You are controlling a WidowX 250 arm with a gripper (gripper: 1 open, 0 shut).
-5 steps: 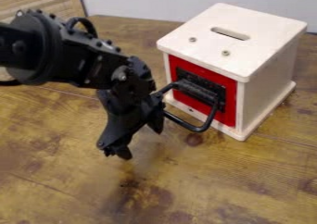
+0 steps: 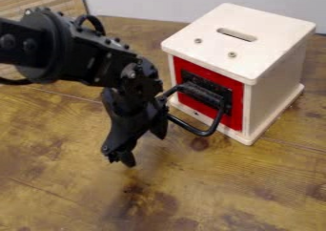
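My black gripper (image 2: 135, 136) hangs low over the wooden table, left of a white box (image 2: 273, 78) and beside the end of its black loop handle (image 2: 207, 130). The handle sticks out from a red front panel (image 2: 232, 126) with a dark slotted plate on it. The gripper points downward; its fingers are dark against each other, so I cannot tell whether they are open or shut, or whether they touch the handle.
The box has a slot and two screws on top. The wooden table (image 2: 76, 187) is clear at the front and right. A pale wall and a board stand at the back.
The arm and gripper have shifted very slightly; the box and handle look unmoved.
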